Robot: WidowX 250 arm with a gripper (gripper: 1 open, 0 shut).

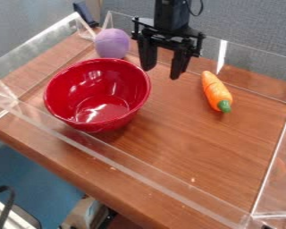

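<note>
My black gripper [164,55] hangs over the back middle of the wooden table, its two fingers spread apart with nothing visible between them. A red bowl [96,106] sits left of centre, below and left of the gripper. An orange carrot toy [216,91] with a green tip lies to the right. A purple ball-like object [111,43] is at the back left, beside my gripper's left finger.
Clear plastic walls border the table [170,165] on its sides. The middle front and right front of the tabletop are bare.
</note>
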